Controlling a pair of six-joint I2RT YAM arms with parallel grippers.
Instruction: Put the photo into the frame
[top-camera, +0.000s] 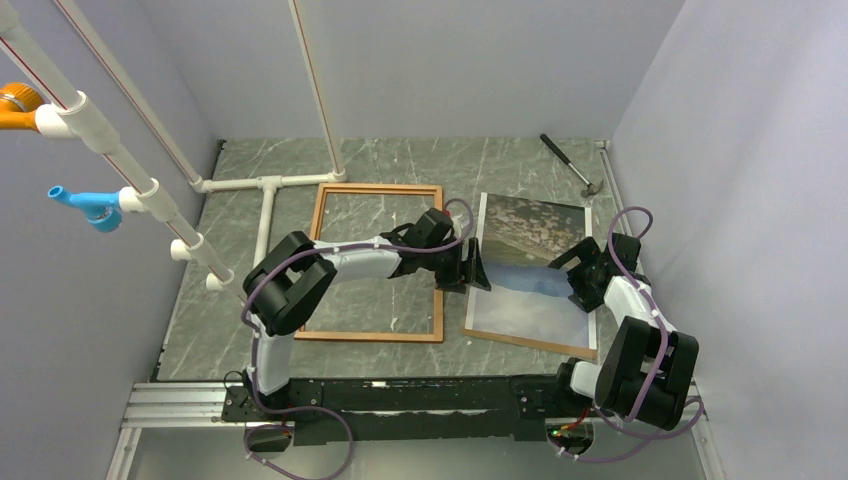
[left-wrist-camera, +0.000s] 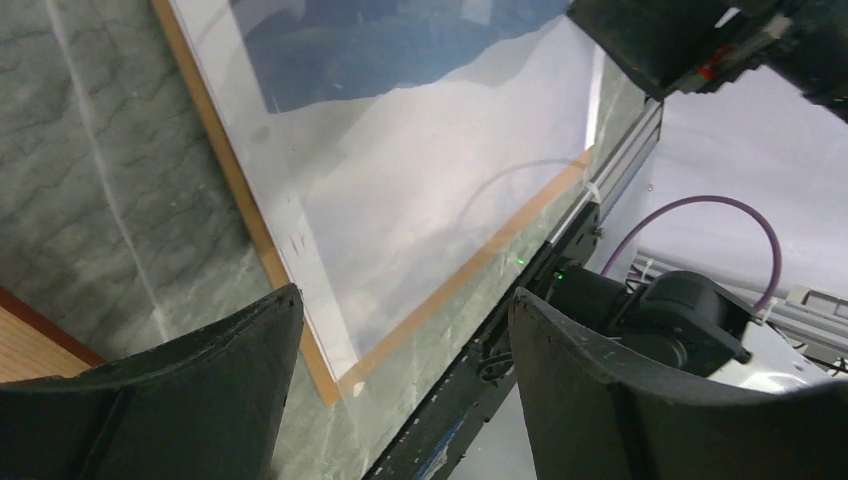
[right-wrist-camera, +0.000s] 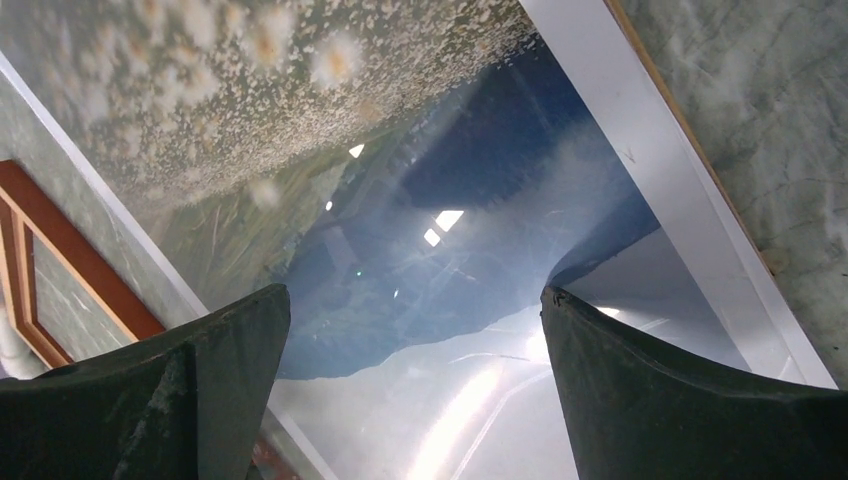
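The photo (top-camera: 535, 230), a landscape with a pale margin, lies flat on a thin brown backing board (top-camera: 530, 342) at the right of the table. The empty wooden frame (top-camera: 370, 337) rests to its left, partly under my left arm. My left gripper (top-camera: 478, 265) hovers at the photo's left edge; in the left wrist view its fingers (left-wrist-camera: 245, 360) are apart, with the board's corner showing between them. Over the photo's right side stands my right gripper (top-camera: 565, 268), open, and the glossy picture surface (right-wrist-camera: 420, 250) shows between its fingers, not gripped.
A hammer (top-camera: 570, 163) lies at the back right. White pipes (top-camera: 265, 225) stand along the left side, carrying a blue tap (top-camera: 95, 207). Bare table shows between the photo and the back wall.
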